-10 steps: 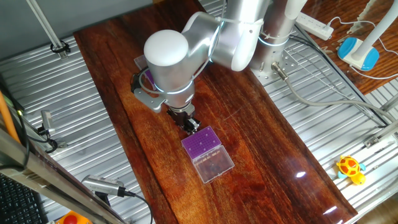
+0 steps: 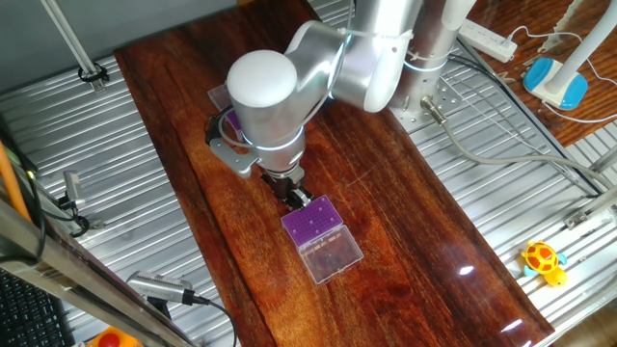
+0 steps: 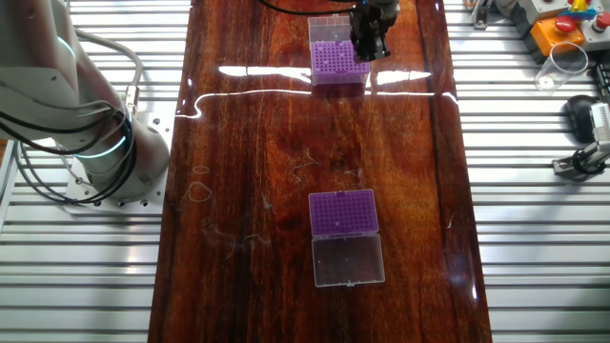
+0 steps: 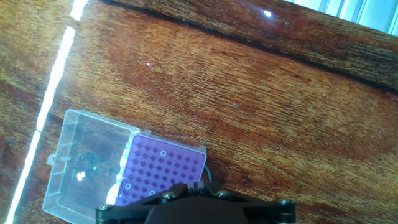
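A purple perforated rack (image 2: 307, 226) sits in a box with its clear lid (image 2: 331, 255) folded open, and a few small pale dots show in its holes. At the rack's edge in exterior view 1 is my gripper (image 2: 305, 201), pointing down. Exterior view 2 has the gripper (image 3: 379, 50) over the side of that same rack (image 3: 335, 67). In the wrist view the gripper looks shut, its narrow tips together beside the rack (image 4: 163, 167), covering one corner of it. Nothing can be made out between the tips.
A second open box with a purple rack (image 3: 343, 211) and clear lid (image 3: 349, 260) lies on the wooden board (image 3: 248, 229); in exterior view 1 the arm mostly covers it. Bare wood separates the boxes. A toy turtle (image 2: 543, 258) stays off the board.
Over the last second the arm has shifted slightly to the right in exterior view 1, bringing my gripper closer to the rack's edge. The boxes have not moved.
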